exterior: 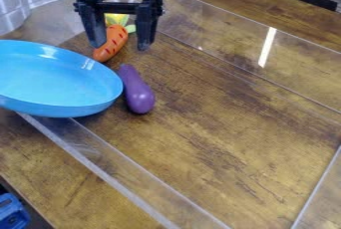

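Note:
My black gripper (120, 32) is at the top left, open, its two fingers hanging either side of an orange carrot toy (111, 46) with green-yellow leaves. The carrot lies behind a blue oval dish (40, 79). A purple eggplant toy (138, 92) lies just right of the dish, on the wooden board.
The wooden surface (233, 133) is clear to the right and front, with clear plastic edging around it. A blue object (8, 211) sits at the lower left corner. A pale curtain or cloth is at the top left.

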